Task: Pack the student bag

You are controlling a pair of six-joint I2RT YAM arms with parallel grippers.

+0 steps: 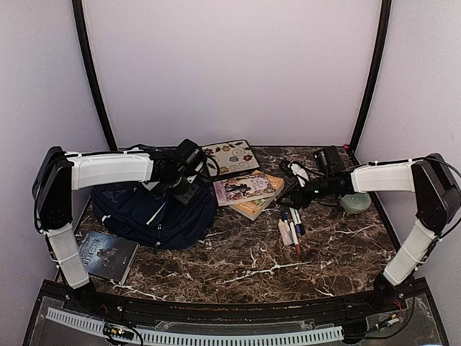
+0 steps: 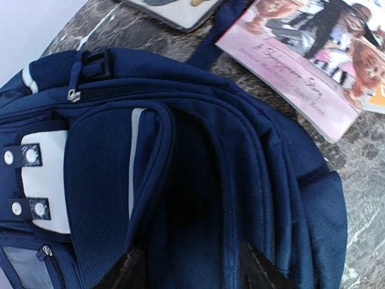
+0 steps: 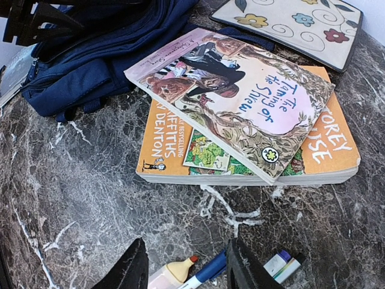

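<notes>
The navy student bag [image 1: 151, 220] lies at the left, its main zipped opening showing in the left wrist view [image 2: 198, 198]. Over it hovers my left gripper, part open, nothing seen between its fingers. A pink Taming of the Shrew book [image 3: 222, 90] rests on an orange book [image 3: 325, 144] in the centre. Several pens and markers [image 3: 207, 268] lie below my right gripper, which stands open above them with nothing gripped.
A dark hardcover book [image 1: 104, 256] lies front left. A flowered board [image 1: 230, 155] lies at the back, a pale green bowl [image 1: 354, 204] at the right. The front middle of the table [image 1: 216, 274] is clear.
</notes>
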